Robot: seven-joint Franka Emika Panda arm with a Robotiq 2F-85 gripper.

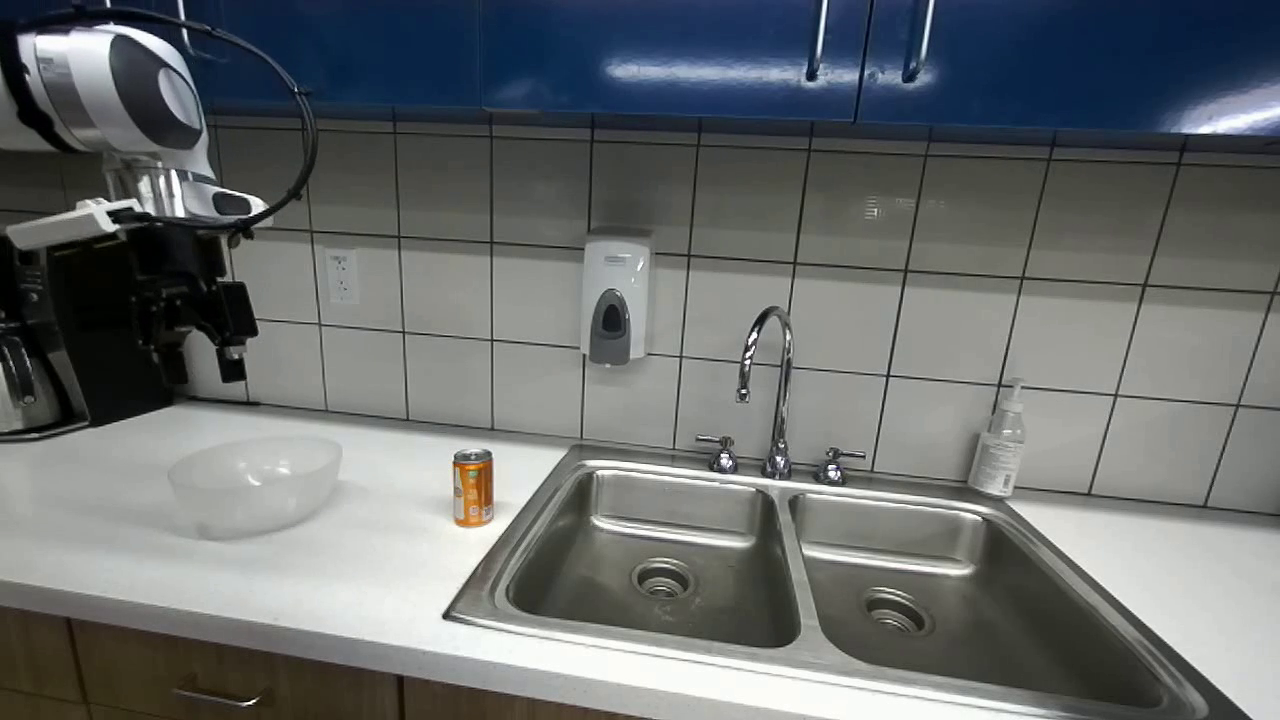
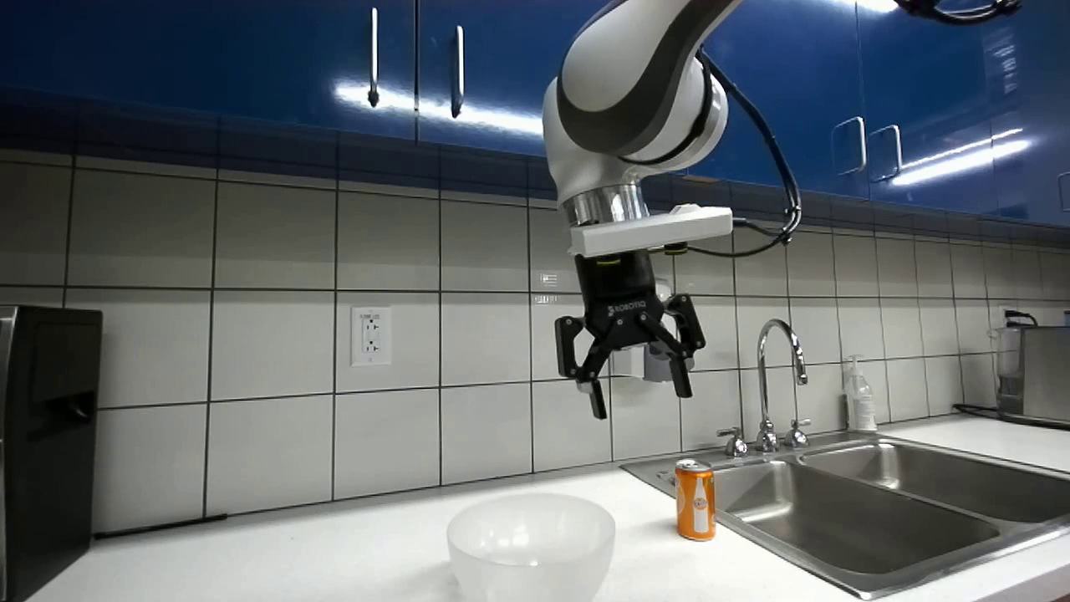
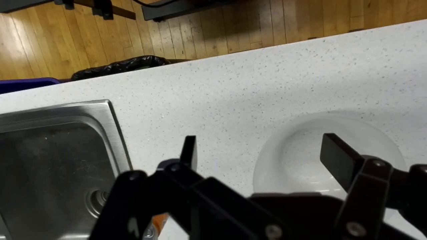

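My gripper hangs in the air above the counter, its fingers apart and nothing between them. In exterior view 1 the gripper is at the left, higher than the frosted bowl. The bowl rests upright on the counter and looks empty from above in the wrist view. An orange can stands upright between the bowl and the sink. That can is apart from both. From the wrist, only a sliver of the can shows, mostly hidden behind a finger linkage.
A double steel sink with a tall faucet lies right of the can. A soap bottle stands behind it. A black coffee maker occupies the far left. Blue cabinets hang overhead. Counter in front of bowl and can is clear.
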